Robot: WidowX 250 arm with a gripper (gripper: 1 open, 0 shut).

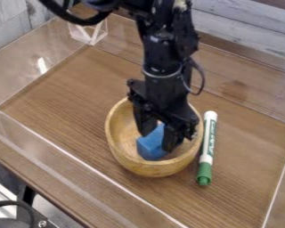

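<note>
My black gripper (163, 116) reaches down from the top centre into a wooden bowl (124, 153), its fingers open above a blue block (151, 145) in the bowl. The block is partly hidden by the gripper. Just right of the bowl lies a green and white marker (208, 151).
The wooden table (74, 107) has free room left of the bowl and at the back right. A clear object (88, 28) is at the back left. Cables lie past the front left edge.
</note>
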